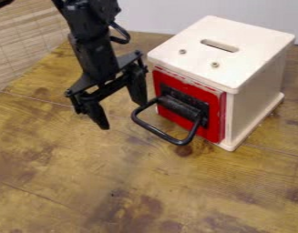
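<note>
My black gripper (115,103) hangs open at the left of a white box (249,82), its two fingers spread apart with nothing visible between them. The box has a slot and two small screws on top and a red front panel (209,127). A black handle (170,133) sticks out low from that front, toward the lower left. The gripper is just left of and above the handle's near end.
The wooden table (127,191) is clear in the foreground and to the right of the box. A woven mat (20,45) lies at the top left, and a pale wall runs along the back.
</note>
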